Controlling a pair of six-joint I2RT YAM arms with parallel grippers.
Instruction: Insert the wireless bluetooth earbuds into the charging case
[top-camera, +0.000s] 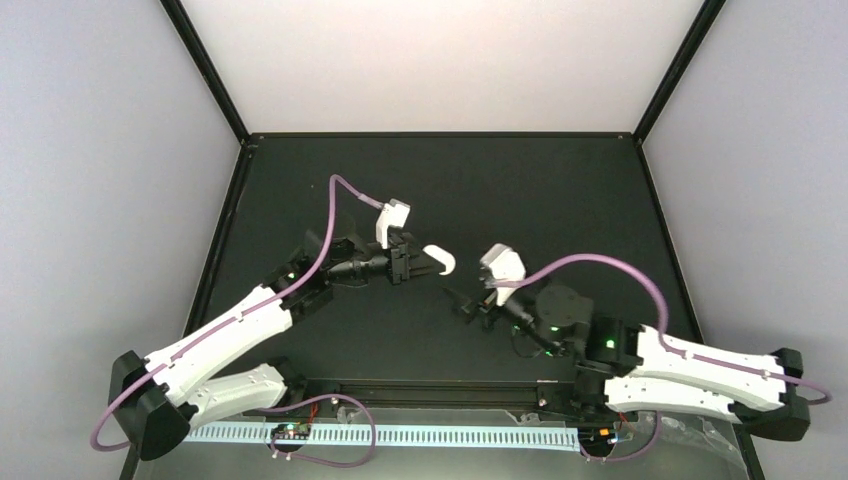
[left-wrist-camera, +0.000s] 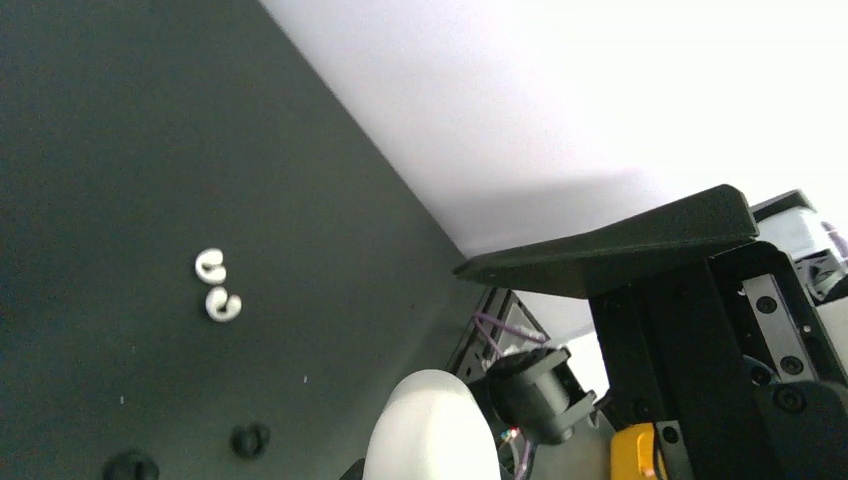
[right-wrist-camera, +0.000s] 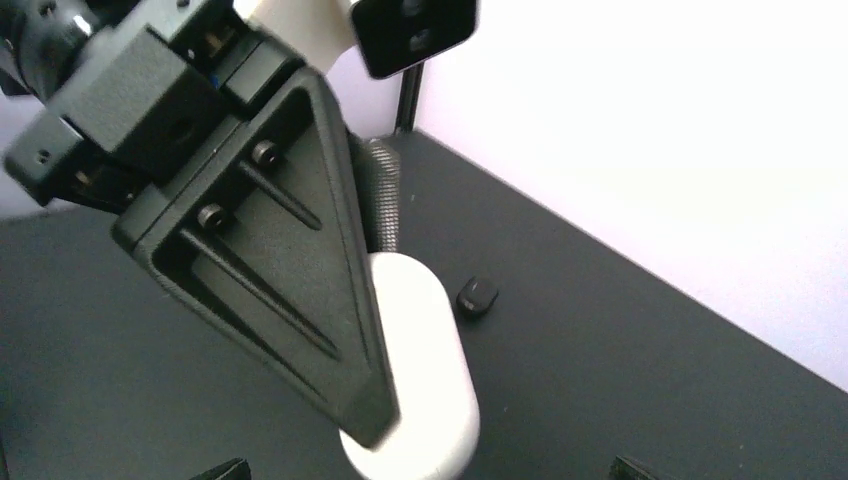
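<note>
My left gripper (top-camera: 428, 264) is shut on the white charging case (top-camera: 441, 259), held above the middle of the dark table. The white case (left-wrist-camera: 430, 430) shows as a smooth rounded end in the left wrist view; whether its lid is up I cannot tell. To the right, clear of the case, my right gripper (top-camera: 462, 304) stands open, with fingertips (right-wrist-camera: 630, 468) wide apart at the bottom of its own view. Two white earbuds (left-wrist-camera: 211, 266) lie close together on the table in the left wrist view; the top view does not show them.
Two black earbuds (left-wrist-camera: 250, 440), rest on the table near the lower left of the left wrist view. A small black case (right-wrist-camera: 478, 296) lies beyond the left gripper in the right wrist view. The table's far part (top-camera: 440, 170) is bare.
</note>
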